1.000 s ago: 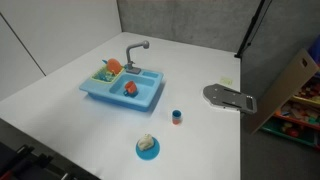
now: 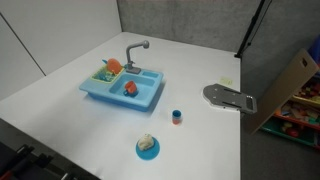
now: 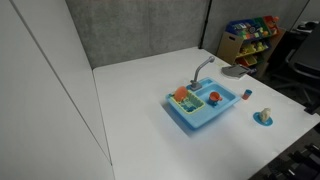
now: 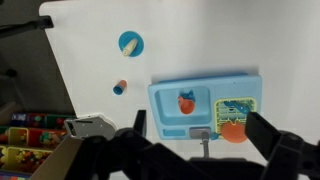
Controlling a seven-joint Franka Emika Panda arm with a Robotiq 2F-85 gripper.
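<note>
In the wrist view my gripper stands open above the table, its two dark fingers wide apart with nothing held between them. Below it lies a blue toy sink (image 2: 110,90) with a grey faucet (image 2: 129,56). One basin holds a red-orange cup-like item (image 2: 130,88). A yellow-green rack (image 4: 246,104) at the sink's other side carries an orange round piece (image 4: 233,131) and small teal items. Apart from the sink, a blue plate (image 2: 149,153) bears a pale food-like piece (image 4: 128,45). A small blue-and-orange cylinder (image 2: 177,117) stands between plate and sink level.
A grey flat board with a handle (image 2: 230,98) lies near the table's far right edge. Beyond that edge, a wooden shelf (image 3: 247,40) holds colourful bins. Broad white table (image 3: 145,110) is clear on the sink's left.
Dark parts of the arm show slightly more at the lower left corner of exterior view 1. The sink, plate, cylinder and board have stayed where they were.
</note>
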